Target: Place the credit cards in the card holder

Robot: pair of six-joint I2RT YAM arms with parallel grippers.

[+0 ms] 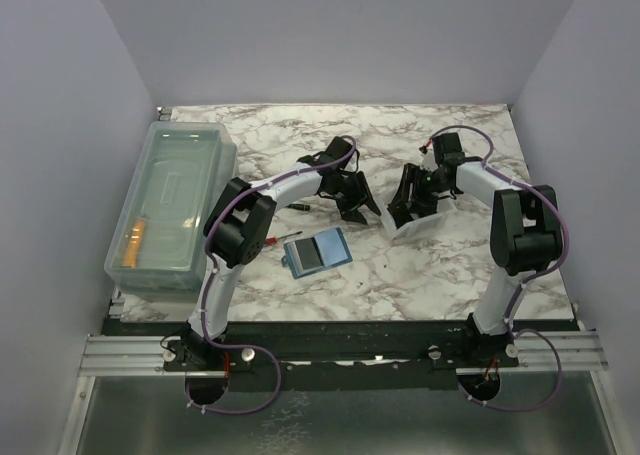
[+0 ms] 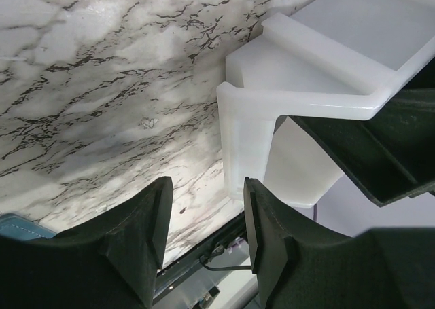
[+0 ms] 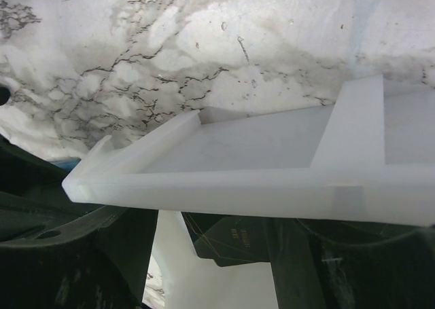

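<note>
The white card holder [image 1: 420,230] is on the right side of the table beneath my right gripper [image 1: 405,200]; in the right wrist view its frame [image 3: 224,190] spans the image, with a dark green card [image 3: 224,244] visible below it between that gripper's open fingers. My left gripper [image 1: 355,203] is beside the holder's left end; in the left wrist view its fingertips [image 2: 204,183] lie close by the holder's white corner [image 2: 248,146]. Whether anything is between the left fingers is unclear; the visible tips show a gap with marble behind.
A blue board [image 1: 331,247] with dark panels lies front-center. A red-handled tool [image 1: 270,240] lies left of it and a small dark object [image 1: 298,206] behind it. A large translucent bin [image 1: 150,205] fills the left side. The front right of the table is clear.
</note>
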